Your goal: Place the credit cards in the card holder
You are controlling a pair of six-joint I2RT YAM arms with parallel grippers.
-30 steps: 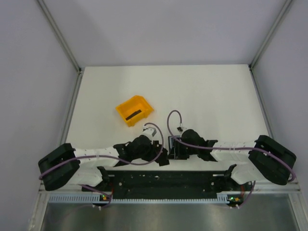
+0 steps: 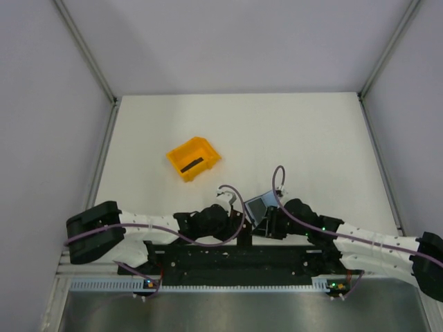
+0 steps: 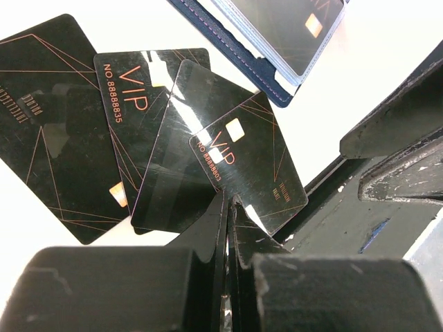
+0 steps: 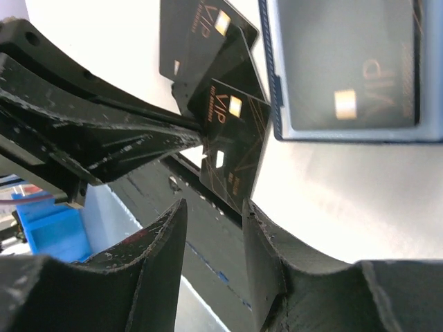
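Several black VIP cards [image 3: 55, 117] lie loosely overlapped on the white table at its front edge. The topmost card [image 3: 249, 166] has my left gripper shut at its lower part, its tips over it; nothing clearly shows between them. The card holder, blue-edged with a card in a clear pocket, lies beside them, also at the upper right of the right wrist view [image 4: 346, 55]. My right gripper hangs part open near the table edge, beside the left gripper, with nothing between its fingers.
An orange tray [image 2: 204, 151] with a dark item sits at the middle left. The back and right of the table [image 2: 304, 131] are clear. The front edge with a dark strip runs beneath both grippers.
My right arm has moved rightward and toward the front, uncovering more of the holder. My left gripper has shifted right and slightly forward.
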